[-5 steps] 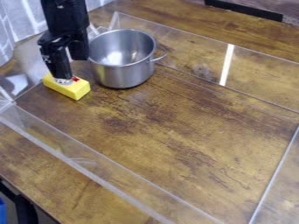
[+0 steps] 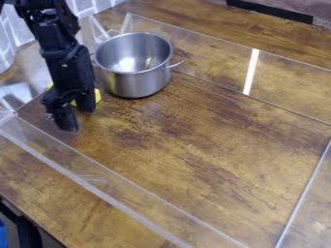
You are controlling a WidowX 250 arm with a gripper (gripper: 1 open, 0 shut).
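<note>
My black gripper is lowered at the left of the wooden table, open, its fingers in front of the yellow block, which is mostly hidden behind it. A large steel pot with side handles stands just to the right of the gripper.
Clear strips, seemingly transparent barriers, run along the near-left, back and right sides of the wooden surface. The middle and right of it are empty. A pale patterned backdrop lies at the upper left.
My gripper has moved from above the yellow block to in front of it, now covering most of it. The pot looks unmoved.
</note>
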